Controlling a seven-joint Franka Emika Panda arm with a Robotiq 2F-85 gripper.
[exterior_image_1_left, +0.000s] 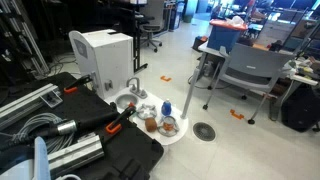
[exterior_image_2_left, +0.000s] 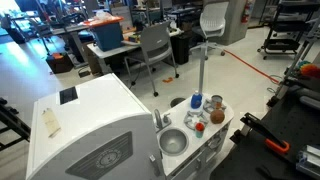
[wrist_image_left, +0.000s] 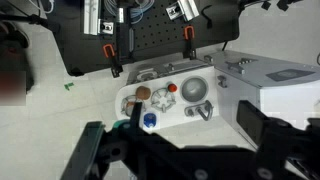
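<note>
In the wrist view my gripper stands open, its dark fingers (wrist_image_left: 95, 142) spread wide at the lower edge, nothing visible between them. Below is a white toy kitchen counter with a round grey sink (wrist_image_left: 195, 88) and a faucet (wrist_image_left: 200, 109). Near the sink lie a blue item (wrist_image_left: 150, 119), a brown round item (wrist_image_left: 143, 93) and a small red item (wrist_image_left: 172, 88). Exterior view 2 shows the blue item (exterior_image_2_left: 196, 101) beyond the sink (exterior_image_2_left: 173, 141), with a copper-coloured item (exterior_image_2_left: 217, 101) and the brown one (exterior_image_2_left: 246, 118) to its right. I cannot make out the gripper in either exterior view.
A black table (exterior_image_1_left: 125, 150) with orange-handled clamps (wrist_image_left: 189, 33) and cables borders the counter. The toy kitchen's tall white body (exterior_image_1_left: 107, 55) rises beside the sink. A grey chair (exterior_image_1_left: 250, 68) stands behind; the floor between is mostly clear.
</note>
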